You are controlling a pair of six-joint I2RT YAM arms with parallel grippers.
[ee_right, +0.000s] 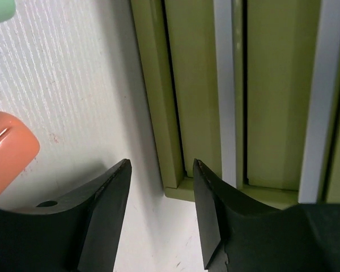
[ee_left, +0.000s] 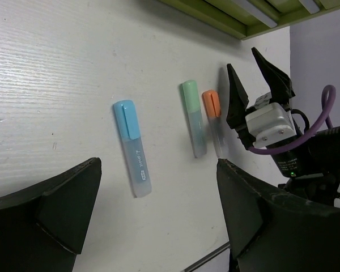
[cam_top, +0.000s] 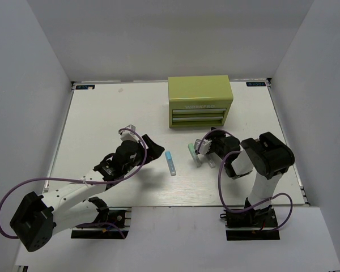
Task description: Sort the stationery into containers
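Observation:
A blue-capped marker (ee_left: 133,150) lies on the table between the open fingers of my left gripper as its wrist view sees it, with nothing held. A green-capped marker (ee_left: 194,119) and an orange-capped marker (ee_left: 214,113) lie to its right. My right gripper is over these two markers near the green WORKPRO cabinet (cam_top: 199,90), its fingers apart and empty. In the right wrist view the orange cap (ee_right: 5,147) is at the left, and the cabinet's slatted front (ee_right: 175,96) fills the right.
The cabinet stands at the back centre-right of the white table. The table's left half and far right corner are clear.

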